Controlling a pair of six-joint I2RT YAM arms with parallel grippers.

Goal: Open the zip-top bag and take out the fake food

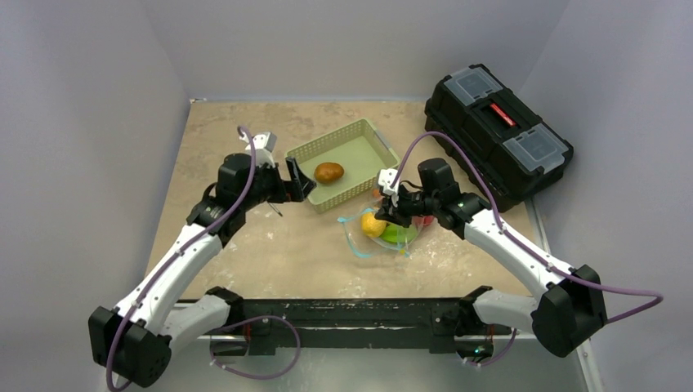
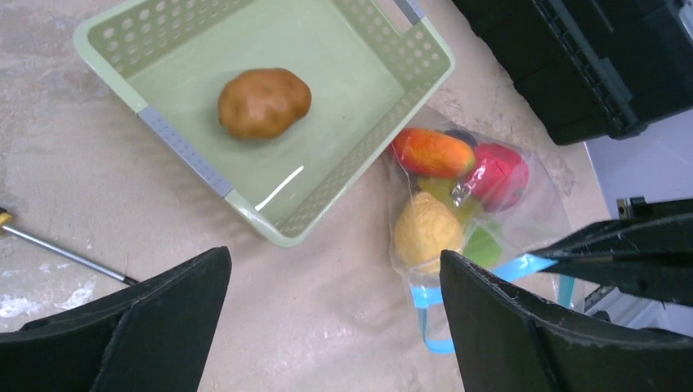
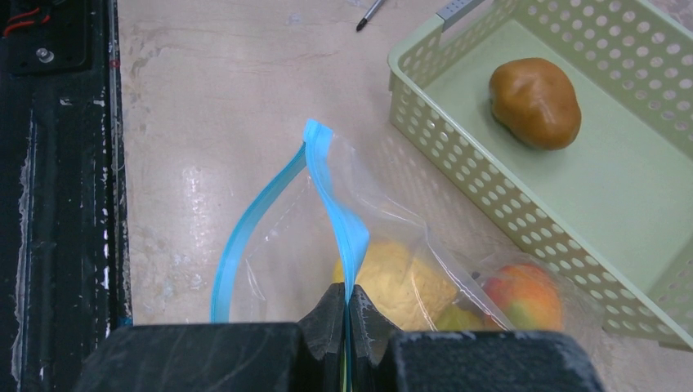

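Note:
A brown fake potato (image 1: 329, 172) rests in the green basket (image 2: 270, 220), apart from both grippers. My left gripper is open and empty, raised over the table just left of the basket. My right gripper is shut on the blue zip edge of the clear bag (image 3: 282, 245), whose mouth gapes beside it. Inside the bag I see a yellow food piece (image 2: 426, 231), an orange-red one (image 2: 433, 153), a pink-red one (image 2: 497, 176) and a green one (image 2: 482, 247). A dark piece behind them is mostly hidden.
A black toolbox (image 1: 498, 135) stands at the back right. Left of the basket lies a screwdriver (image 2: 69, 255) on the table. The table's front left (image 1: 270, 253) is clear. The bag lies close against the basket's near right side.

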